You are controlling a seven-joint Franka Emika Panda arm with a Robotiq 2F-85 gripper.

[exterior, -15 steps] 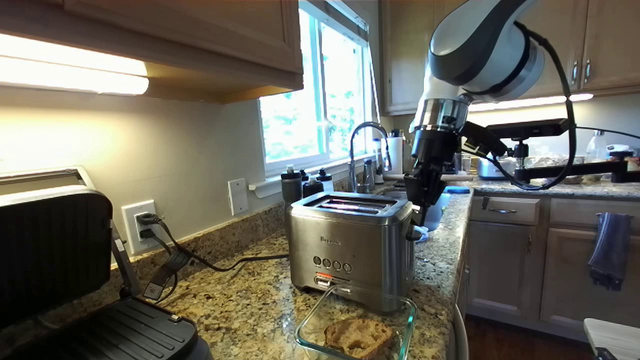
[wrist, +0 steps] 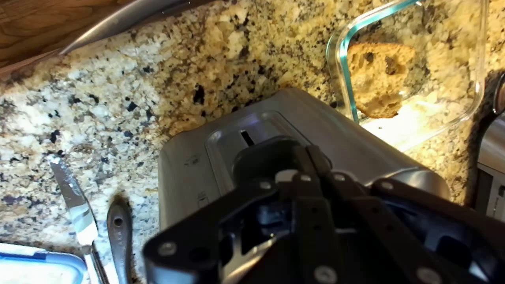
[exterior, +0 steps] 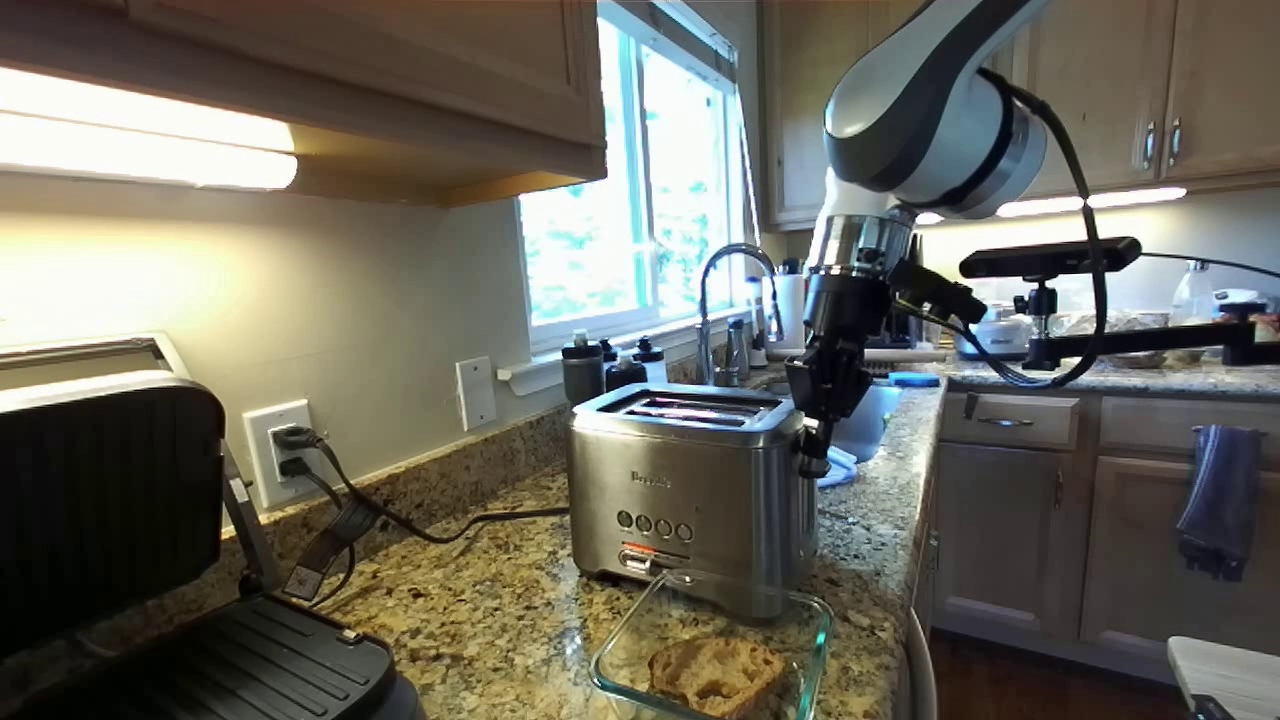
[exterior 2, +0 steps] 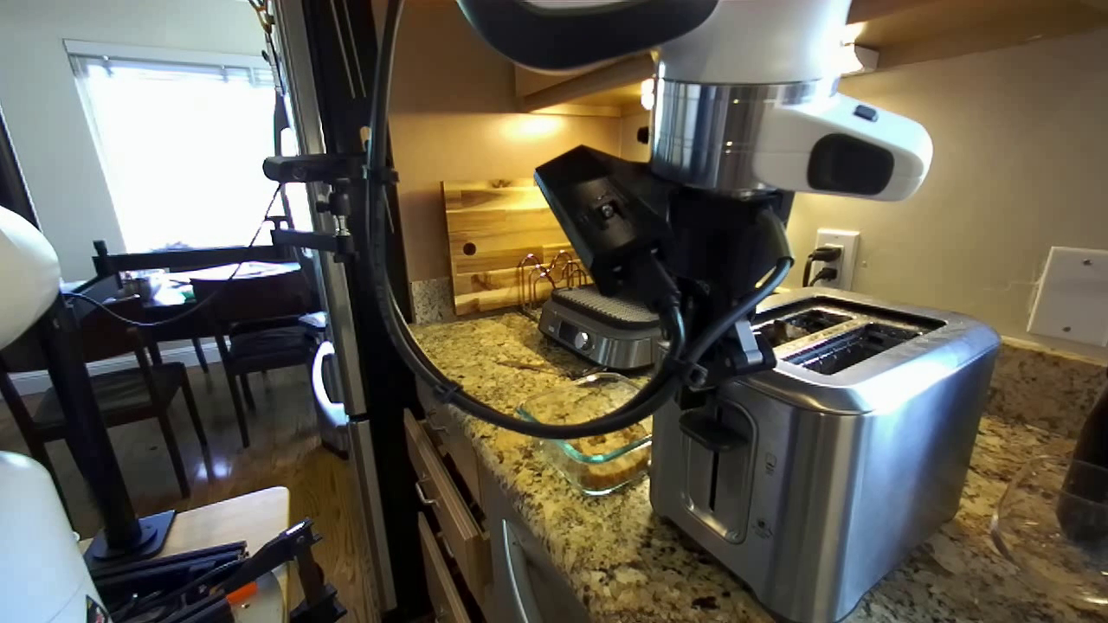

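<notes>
The stainless steel toaster (exterior: 672, 480) stands on the counter, and its top slots (exterior 2: 857, 348) look dark inside. On its end face sits a black lever (exterior 2: 714, 427), high in its vertical track. My gripper (exterior: 819, 442) is shut at this end of the toaster, with nothing showing between its fingers. In exterior view 2 the fingertips are right above the lever; whether they touch it I cannot tell. In the wrist view the gripper covers part of the lever (wrist: 262, 158). A bread slice (exterior: 717, 674) lies in a glass dish (exterior: 828, 636) in front of the toaster.
An open grill (exterior: 276, 648) stands at the left in exterior view 1. The toaster's cord (exterior: 480, 521) runs to the wall outlet (exterior: 277, 456). In the wrist view a knife (wrist: 71, 194) and a dark handle (wrist: 120, 232) lie beside the toaster. Bottles (exterior: 584, 368) stand behind it.
The arm and gripper have moved left in exterior view 1, against the toaster's end. The toaster has shifted slightly left as well. The dish and bread have stayed put.
</notes>
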